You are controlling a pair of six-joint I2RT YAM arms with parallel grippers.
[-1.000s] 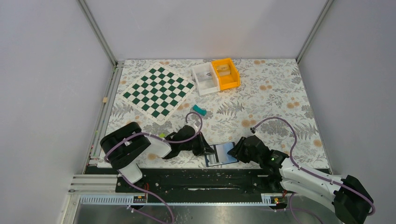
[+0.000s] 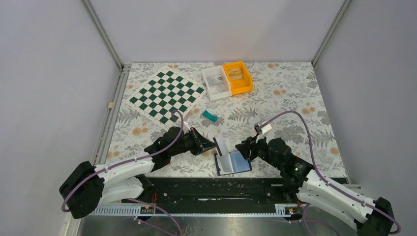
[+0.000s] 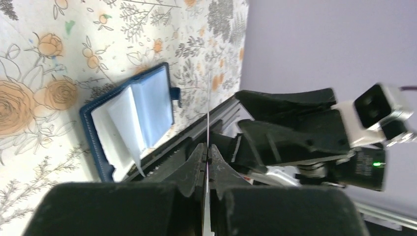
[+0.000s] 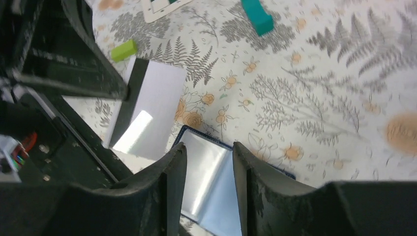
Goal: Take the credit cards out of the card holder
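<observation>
A white card with a black stripe (image 2: 222,147) is pinched at its edge by my left gripper (image 2: 214,145), which is shut. The card (image 3: 208,115) shows edge-on as a thin line in the left wrist view; in the right wrist view its striped face (image 4: 160,101) stands clear, up off the table. Beneath lies the open card holder (image 2: 241,162), dark blue outside, with a white left half and a light blue right half (image 3: 155,105). A white flap inside the holder stands partly raised. My right gripper is over the holder, part open, with nothing between its fingers.
Above the holder on the table lies a small teal object (image 2: 210,116). A lime-green block (image 4: 124,50) shows in the right wrist view. Further back are a green checkered board (image 2: 167,95), a white bin (image 2: 212,96) and an orange bin (image 2: 242,90). Table space at right is free.
My left gripper has moved up and leftward, carrying the striped card from the holder's left half. The right gripper has lifted and drawn slightly away from the holder's right half, opening.
</observation>
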